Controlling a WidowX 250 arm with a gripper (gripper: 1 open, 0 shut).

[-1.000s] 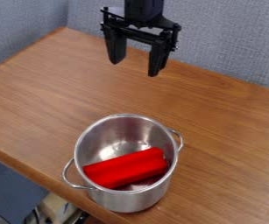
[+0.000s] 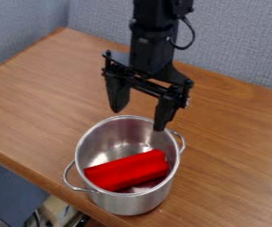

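A steel pot with two side handles stands at the near edge of the wooden table. A red cylinder lies inside it. My black gripper hangs just above the back of the pot, its fingers spread wide and open, with nothing seen between them.
The wooden table is clear to the left, right and behind the pot. Grey padded walls close off the back. A dark blue area lies beyond the table's front left edge.
My gripper has come down and toward the camera, from over the back of the table to just above the pot. The pot and red cylinder look unmoved.
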